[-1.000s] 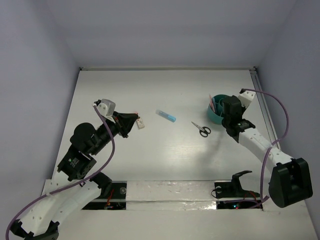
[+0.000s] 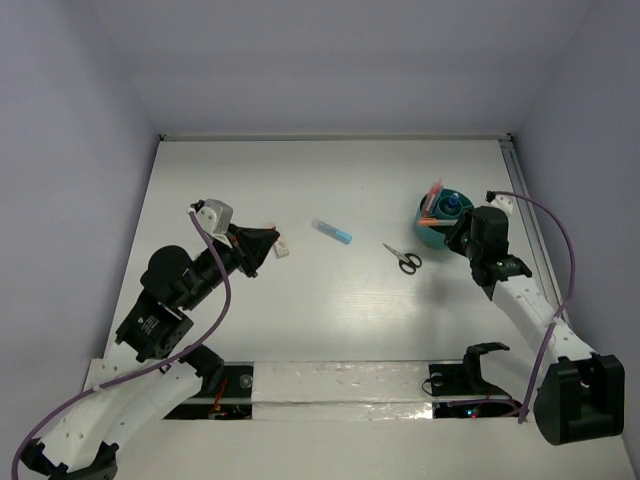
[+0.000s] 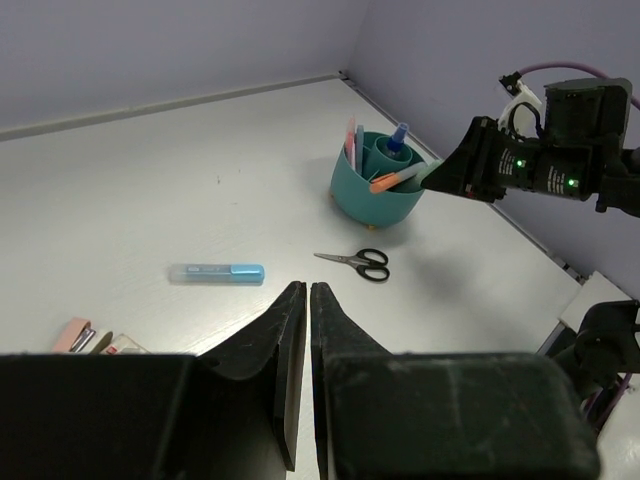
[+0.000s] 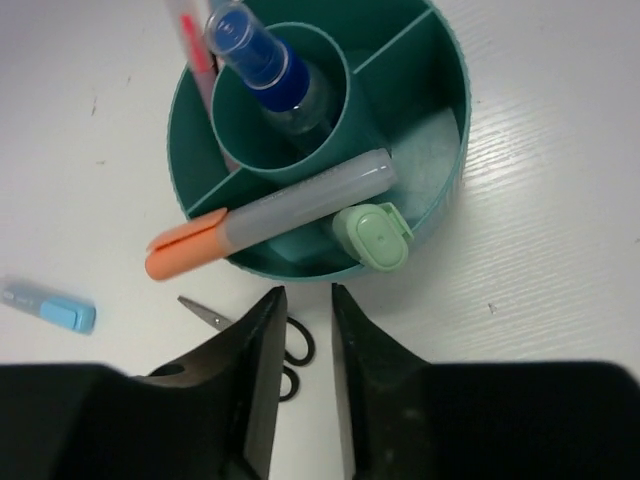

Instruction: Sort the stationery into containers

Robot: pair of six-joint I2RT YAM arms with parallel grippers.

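A teal divided holder [image 2: 431, 236] holds a pink pen [image 4: 195, 55], a blue-capped bottle [image 4: 258, 60], an orange marker [image 4: 300, 200] lying aslant across its rim and a green capped item [image 4: 372, 238]. Just beside and over it is my right gripper, fingertips a little apart, nothing visible between them. Scissors [image 2: 405, 262] and a light-blue pen-like item [image 2: 332, 230] lie on the table. My left gripper is shut with nothing between its fingers, above the left of the table near a pink stapler [image 3: 72, 336] and a pale small item [image 3: 125, 346].
The white table [image 2: 320, 310] is clear at the front and back middle. Grey walls enclose it at the back and both sides, the right wall close behind the holder and right arm.
The left arm has stayed still.
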